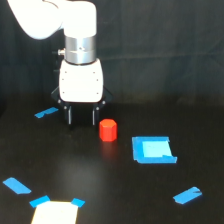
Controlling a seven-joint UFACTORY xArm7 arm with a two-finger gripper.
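A small red block [108, 130] rests on the black table near the middle of the view. My gripper [83, 121] points down to the left of the block. Its two dark fingers stand apart, open, with nothing visible between them. The right fingertip appears close to the block's upper left side; whether they touch, I cannot tell. Right of the block lies a square outlined in blue tape [138, 152], with a pale centre [156, 149].
A blue tape strip marks the table at front right, with more strips [16, 186] at front left. A bright pale square [54, 213] edged with tape lies at the front edge. The table between the block and the taped square looks clear.
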